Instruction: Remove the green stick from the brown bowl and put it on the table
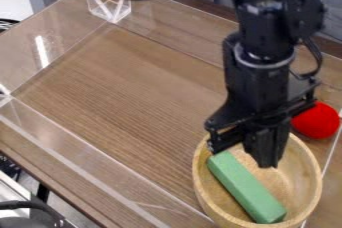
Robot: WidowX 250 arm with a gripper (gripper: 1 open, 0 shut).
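Note:
The green stick [243,187] lies slanted inside the bowl [305,186], whose inner wall looks pale tan. My black gripper [246,144] hangs over the bowl's far side, fingers pointing down. It is shut with nothing held, and the stick is outside its fingers, just below and toward the camera. The stick's far end lies close under the fingertips; the exact height between them is hard to judge.
A red round object [317,121] sits just beyond the bowl on the right, close to the arm. The wooden table [114,97] is bare to the left. A clear bracket-like piece [110,7] stands at the far left edge.

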